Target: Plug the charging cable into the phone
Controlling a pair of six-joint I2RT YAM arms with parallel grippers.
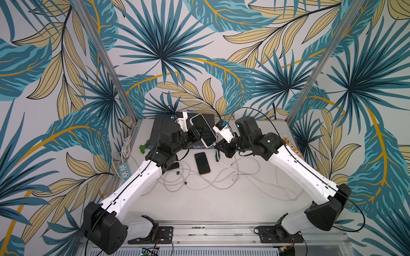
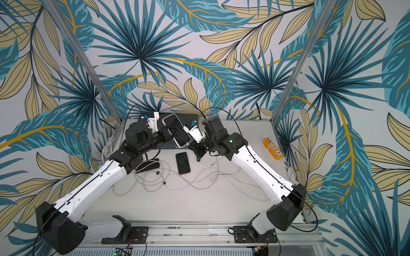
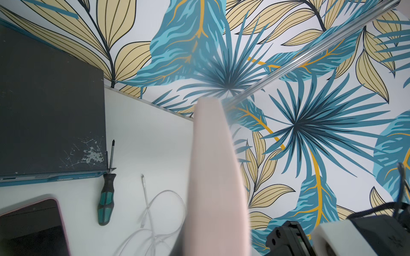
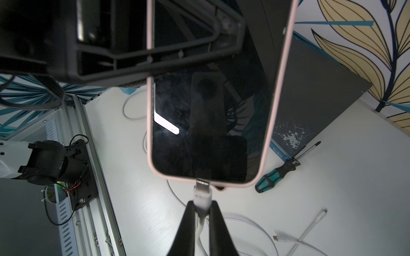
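Note:
A dark-screened phone with a pink edge [image 4: 277, 102] is held up off the table, tilted, by my left gripper [image 1: 199, 134], shut on it. Edge-on, the same phone [image 3: 217, 179] fills the middle of the left wrist view and hides that gripper's fingertips. Below its bottom edge, the right wrist view shows the white plug of a charging cable [image 4: 202, 198] between the narrow fingertips of my right gripper. The plug's metal tip overlaps the middle of that bottom edge; how far in it sits, I cannot tell.
A second phone [image 1: 202, 163] lies on the table, with a screwdriver [image 4: 275, 177] to its right. Loose white cables [image 1: 232, 172] curl across the table. Behind the held phone is a dark flat box [image 3: 51, 102]. The front of the table is clear.

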